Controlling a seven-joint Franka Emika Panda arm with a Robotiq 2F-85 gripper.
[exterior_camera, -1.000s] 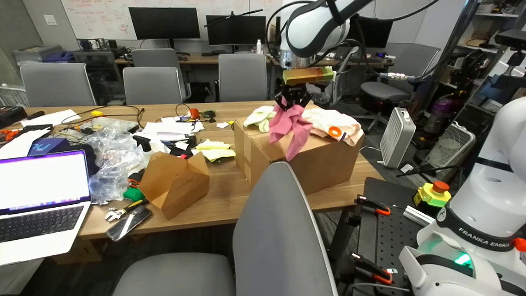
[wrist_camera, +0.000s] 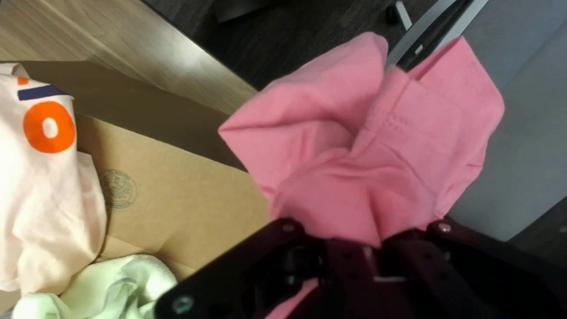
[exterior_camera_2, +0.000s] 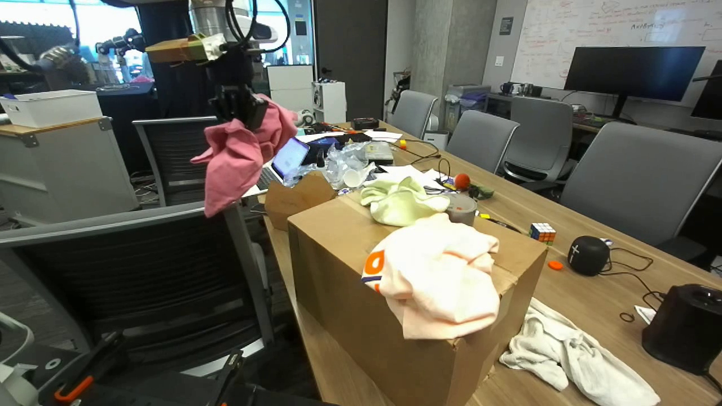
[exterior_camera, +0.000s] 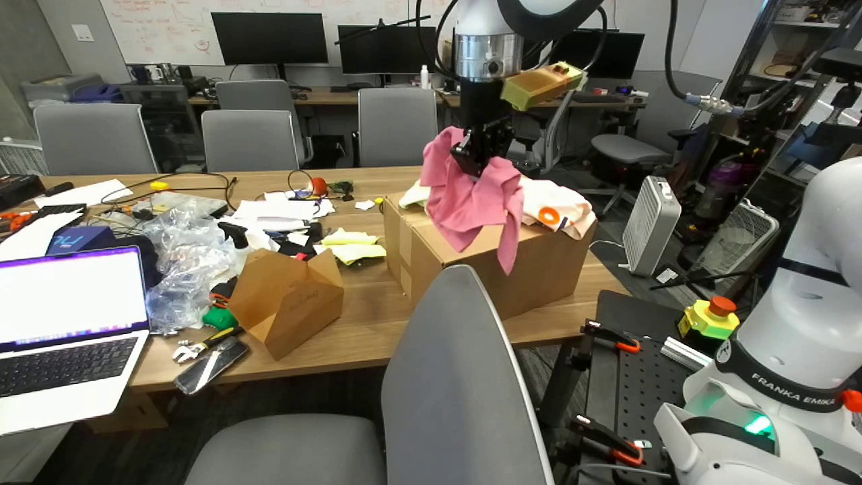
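A pink cloth [exterior_camera: 473,201] hangs in folds from my gripper [exterior_camera: 477,157], which is shut on it. In exterior view 2 the bunched cloth [exterior_camera_2: 233,162] is up in the air, left of the cardboard box [exterior_camera_2: 331,226] and clear of its top. The wrist view has the cloth [wrist_camera: 366,143] filling the space beyond the dark fingers; its lower folds pass between them. On the box lie a pale peach cloth [exterior_camera_2: 440,270] with an orange and navy print and a light green cloth [exterior_camera_2: 399,202].
A grey chair [exterior_camera: 469,372] stands in front of the table, close to the box. Left of the box are an open brown paper container [exterior_camera: 291,303], plastic wrap [exterior_camera: 190,259] and a laptop [exterior_camera: 73,323]. A white cloth [exterior_camera_2: 575,352] lies on the table behind the box.
My gripper has risen and come nearer to exterior view 1 with the pink cloth, which has lifted off the box area and hangs wider. The other cloths have not moved.
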